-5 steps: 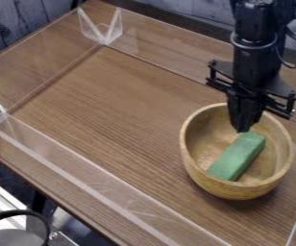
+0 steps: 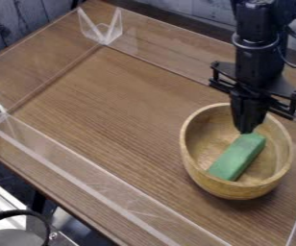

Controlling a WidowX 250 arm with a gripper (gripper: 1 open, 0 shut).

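Observation:
A round tan bowl sits on the wooden table at the right, holding a green block that lies tilted along its bottom. The black arm comes down from the top right, and its gripper is over the back part of the bowl, above the upper end of the block. The fingertips are close together, with nothing visible between them; whether they touch the block cannot be told.
The wooden tabletop is clear to the left and middle. Clear plastic strips edge it at the left and back. A black cable lies at the bottom left corner.
The gripper has moved very slightly down over the bowl. The bowl and green block look nearly unchanged.

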